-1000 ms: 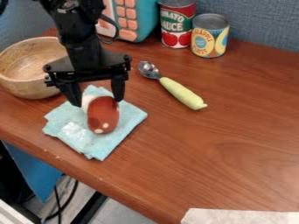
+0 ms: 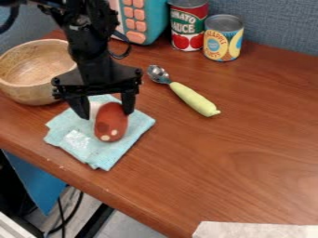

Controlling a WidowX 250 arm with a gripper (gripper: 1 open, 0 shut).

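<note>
My black gripper [image 2: 104, 104] points down over a folded light blue cloth [image 2: 77, 145] at the left front of the table. Between and just below its fingers is a red-orange object [image 2: 111, 125] with a pale, whitish part, lying on the cloth. The fingers look spread around its upper end; whether they grip it is unclear.
A wooden bowl [image 2: 28, 76] sits at the left, an ice cream scoop [image 2: 192, 99] right of the cloth, two cans [image 2: 222, 42] and a teal object [image 2: 141, 20] at the back. The table's right side is clear; a pale sheet [image 2: 255, 230] lies at the front edge.
My gripper has shifted very slightly, and the red-orange object appears a little moved. Everything else is unchanged.
</note>
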